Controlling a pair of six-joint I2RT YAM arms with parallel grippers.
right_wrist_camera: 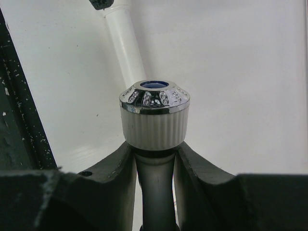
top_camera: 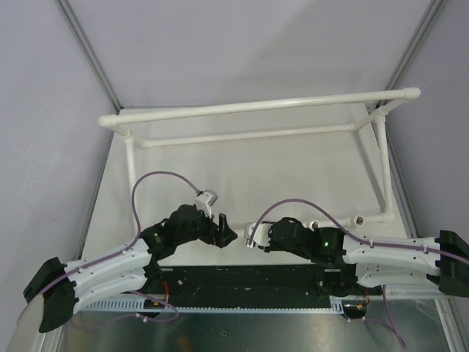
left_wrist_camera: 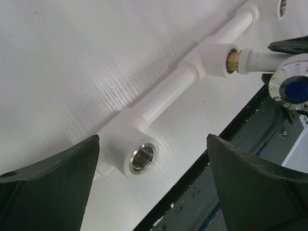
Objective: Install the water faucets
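My left gripper [top_camera: 223, 233] stands open over a threaded tee socket [left_wrist_camera: 142, 158] on the white pipe, with nothing between its fingers in the left wrist view. To the right, a faucet with chrome-ringed knob and blue cap [left_wrist_camera: 296, 88] has its brass thread [left_wrist_camera: 233, 61] at the middle tee socket [left_wrist_camera: 216, 59]; whether it is screwed in cannot be told. My right gripper is closed around this faucet's body, below the white ribbed knob [right_wrist_camera: 154, 125]. In the top view the right arm's body largely hides the faucet.
A white PVC frame [top_camera: 249, 106] rises around the back and sides. Another tee socket [left_wrist_camera: 269, 7] lies farther right along the front pipe. The dark front edge [top_camera: 242, 286] of the white board runs just below both grippers.
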